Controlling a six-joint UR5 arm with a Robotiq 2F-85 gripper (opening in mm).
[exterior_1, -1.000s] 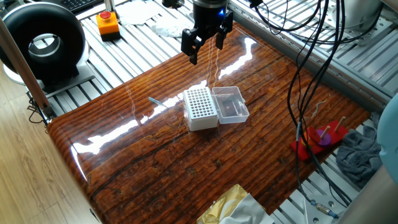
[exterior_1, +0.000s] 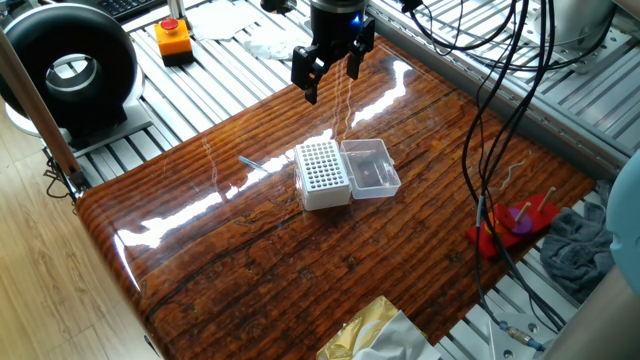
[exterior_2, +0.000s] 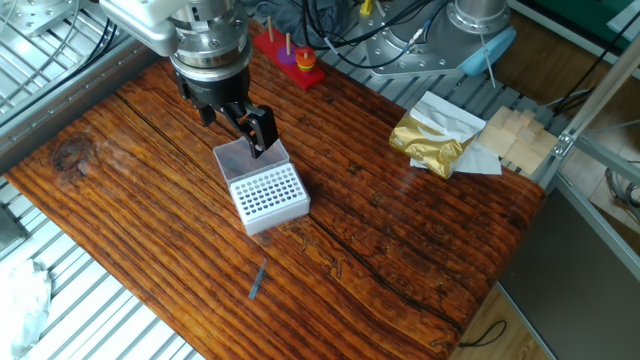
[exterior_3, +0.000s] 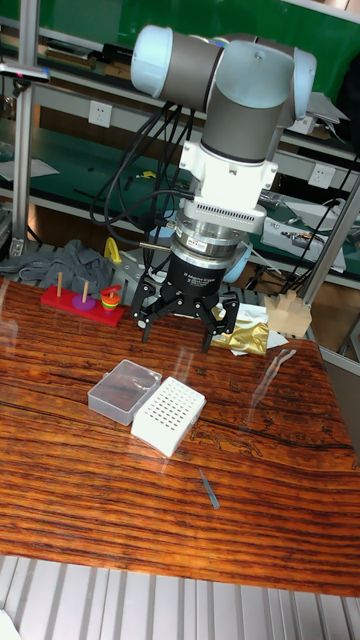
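Note:
A white tip box (exterior_1: 324, 176) with rows of round holes stands on the wooden table. Its clear lid (exterior_1: 371, 168) lies folded open beside it, flat on the wood. Apart from the box rests a small thin bluish-grey tool (exterior_2: 258, 280), possibly a pipette tip or tweezers; it is too small to tell. Above the table hangs my black gripper (exterior_3: 187, 333), its two fingers spread wide. Nothing shows between them, and it touches neither the box nor the table.
A red pegged toy (exterior_3: 83, 304) with coloured rings sits at one table edge by a grey cloth (exterior_1: 574, 243). A gold foil packet (exterior_2: 430, 142) and wooden blocks (exterior_2: 518, 138) lie at the same edge. Black cables hang near the arm. Much of the table is bare.

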